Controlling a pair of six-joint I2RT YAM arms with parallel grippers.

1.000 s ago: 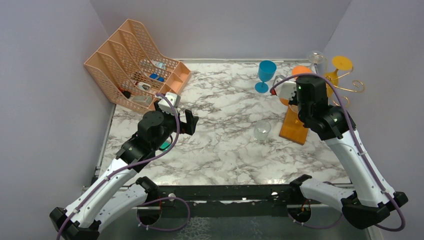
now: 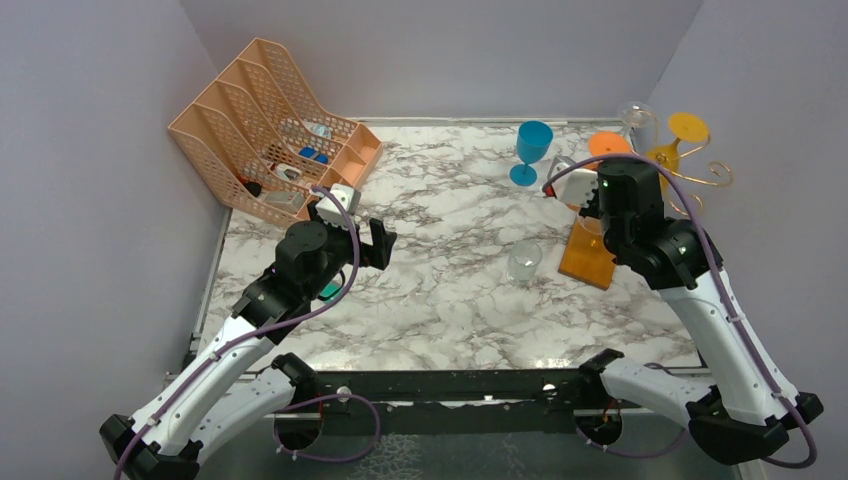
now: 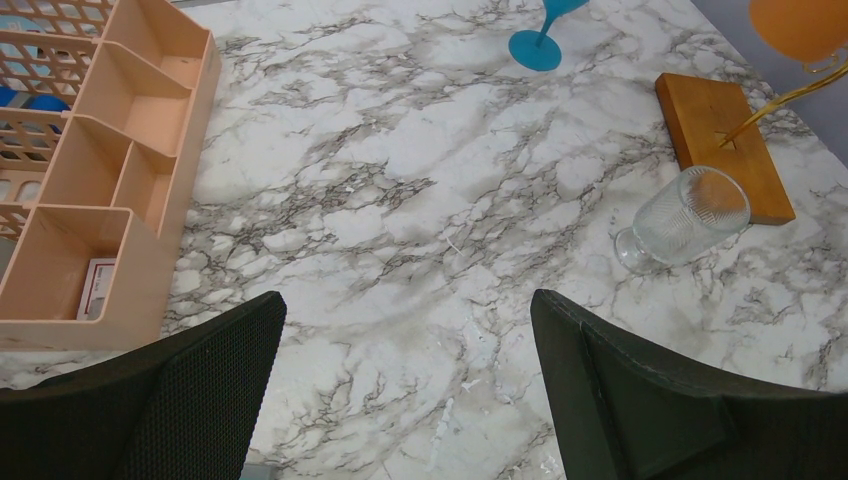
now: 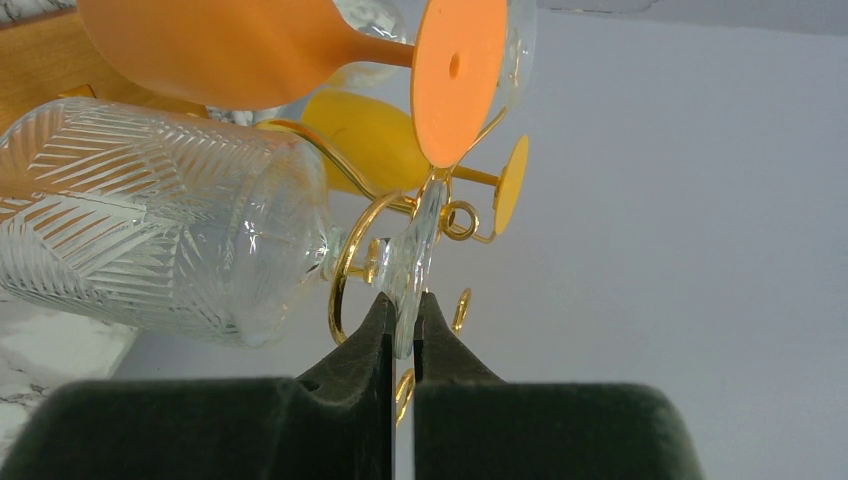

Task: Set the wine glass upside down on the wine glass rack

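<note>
In the right wrist view, my right gripper is shut on the foot of a clear ribbed wine glass (image 4: 170, 225), whose bowl points toward the wooden rack base. The glass's short stem lies at a gold loop of the wine glass rack (image 4: 340, 290); I cannot tell whether it bears on the wire. An orange glass (image 4: 455, 85) and a yellow glass (image 4: 510, 185) hang upside down on the rack beside it. In the top view the right arm hides the held glass's foot. My left gripper stands open and empty above the table.
A blue glass (image 2: 533, 140) stands upright at the back. Another clear glass (image 2: 524, 260) stands left of the rack's wooden base (image 2: 587, 258). An orange divided bin (image 2: 225, 110) fills the back left. The table's middle is clear.
The right arm has shifted slightly to the right, and the rack with its yellow glass has moved a little the same way. My left arm has stayed still.
</note>
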